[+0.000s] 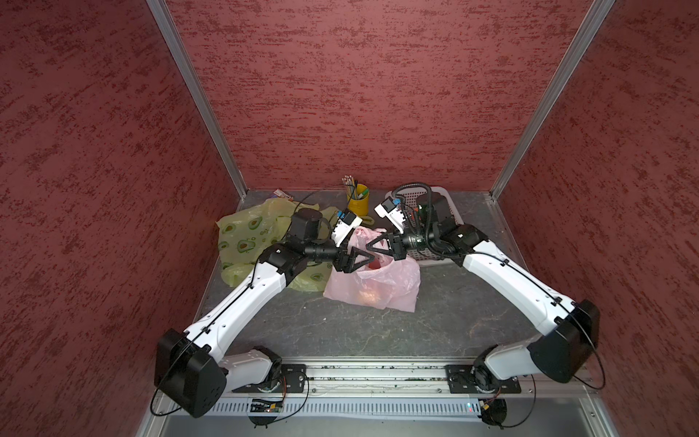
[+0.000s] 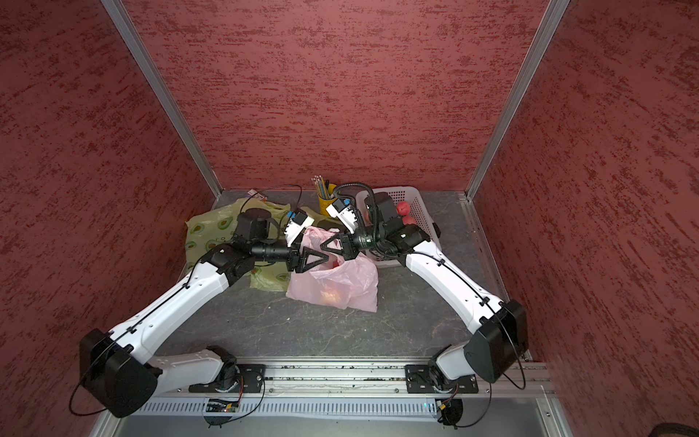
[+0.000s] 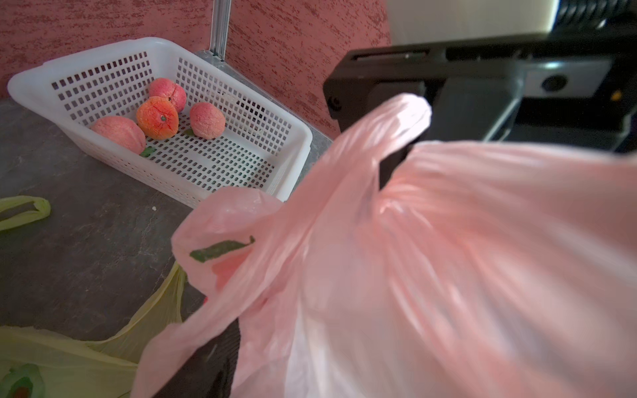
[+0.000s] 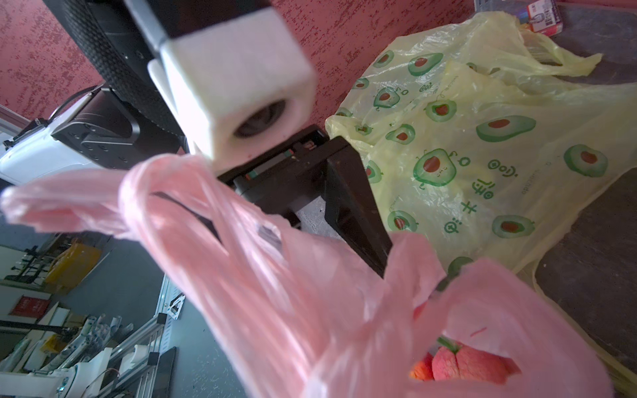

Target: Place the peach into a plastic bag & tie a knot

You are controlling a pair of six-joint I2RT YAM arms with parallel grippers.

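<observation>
The pink plastic bag (image 1: 378,285) stands at the middle of the table, its upper part drawn up between both grippers. Through its opening a red peach (image 4: 471,363) with a green leaf shows in the right wrist view. My right gripper (image 1: 371,247) is shut, with the bag's thin plastic gathered at its fingers; bag folds hide most of them in both wrist views. Close beside it, at the bag's mouth, my left gripper (image 1: 368,258) has its fingers partly spread. Pink folds cover much of the left fingers, so whether plastic lies between them is hidden.
A white basket (image 3: 292,165) with several peaches stands behind the right arm. The green avocado-print bag (image 4: 477,159) lies at left under the left arm. A yellow pencil cup (image 1: 358,204) stands behind. The table's front is clear.
</observation>
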